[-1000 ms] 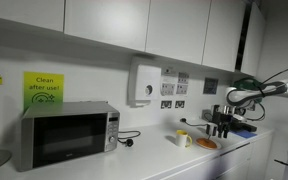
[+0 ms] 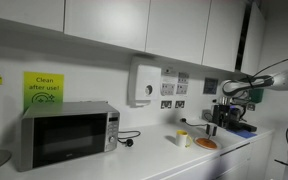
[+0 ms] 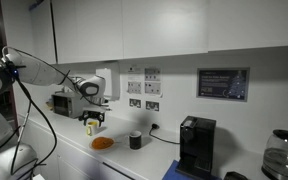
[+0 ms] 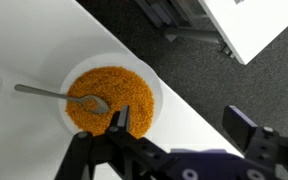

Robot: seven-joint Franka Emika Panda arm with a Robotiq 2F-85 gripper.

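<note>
A white dish filled with orange grains shows in the wrist view, with a metal spoon resting in it, its handle pointing left. The same orange contents appear near the counter's front edge in exterior view 2. My gripper is open above the edge, its fingers wide apart and empty. One finger overlaps the dish's lower right side in the wrist view; the other is over the dark floor area. A yellow and white mug stands left of the dish in exterior view 1.
A dark mug stands close to the dish. A black coffee machine and a glass jug are farther along the counter. The microwave occupies the other end. Wall cupboards overhang the counter.
The arm has risen somewhat in exterior view 1, and its gripper end has lifted. The dish, mugs and microwave stay where they were.
</note>
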